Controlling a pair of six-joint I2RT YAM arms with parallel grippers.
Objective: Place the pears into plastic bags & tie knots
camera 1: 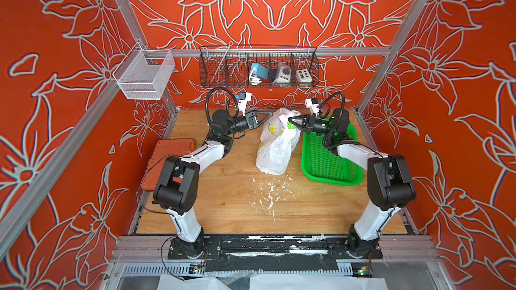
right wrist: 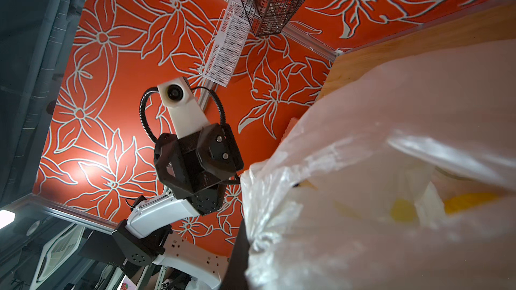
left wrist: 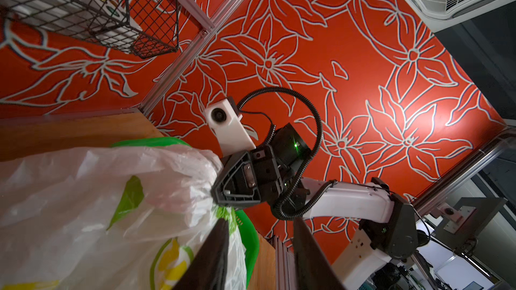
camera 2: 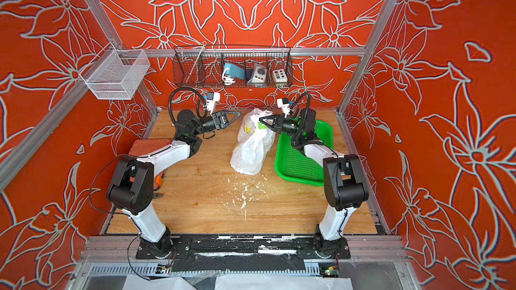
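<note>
A white plastic bag [camera 1: 276, 150] with yellow and green print lies upright-gathered on the middle of the table, its contents mostly hidden. My right gripper [camera 1: 294, 121] is shut on the gathered top of the bag [left wrist: 204, 177], at its right side. My left gripper [camera 1: 267, 117] stands just left of the bag's top, fingers apart with nothing clearly between them; in the left wrist view its blurred fingertips point toward the bag. I cannot see any pear clearly.
A green tray [camera 1: 330, 166] is right of the bag, an orange board [camera 1: 161, 163] with tools at the left. A black wire basket [camera 1: 236, 67] hangs on the back wall. The front middle holds only white scraps.
</note>
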